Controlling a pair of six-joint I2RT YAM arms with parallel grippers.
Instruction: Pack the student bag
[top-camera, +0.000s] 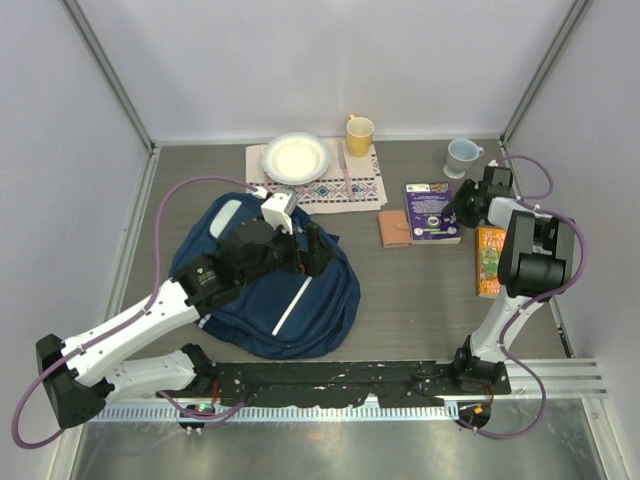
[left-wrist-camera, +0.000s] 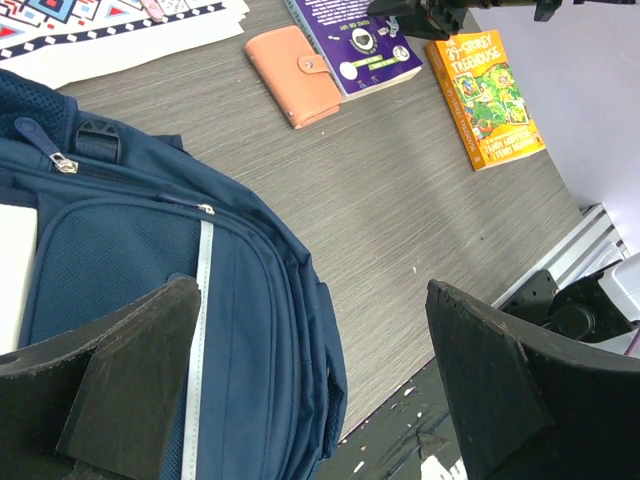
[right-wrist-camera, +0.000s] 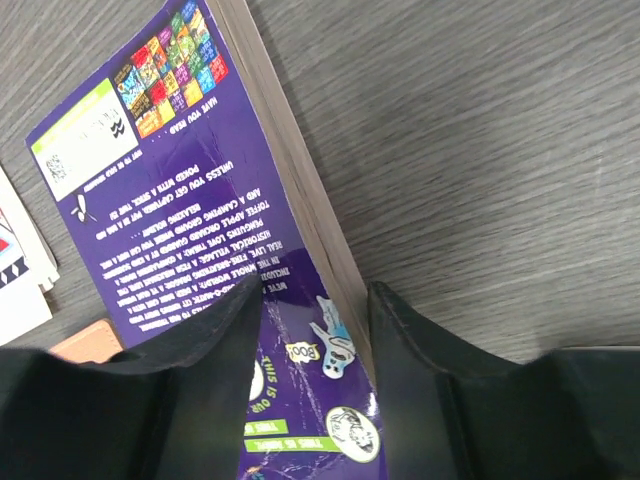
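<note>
The navy student bag (top-camera: 330, 300) lies flat on the left half of the table. Over its upper right part hovers my left gripper (top-camera: 312, 252), open and empty; in the left wrist view the bag (left-wrist-camera: 130, 240) spreads beneath its wide-apart fingers (left-wrist-camera: 130, 380). A purple book (top-camera: 425, 205) lies flat right of centre. My right gripper is part open at the book's edge, one finger above the cover and the other beside the page side. The fingertips hide a bit of the purple book (right-wrist-camera: 200, 190). An orange-yellow book (top-camera: 490, 262) lies farther right, partly behind the right arm.
A tan wallet (top-camera: 394, 228) rests against the purple book's left side. Behind are a white plate (top-camera: 296, 158) on a patterned mat (top-camera: 370, 190), a yellow mug (top-camera: 359, 136) and a pale cup (top-camera: 461, 157). The table's front middle is clear.
</note>
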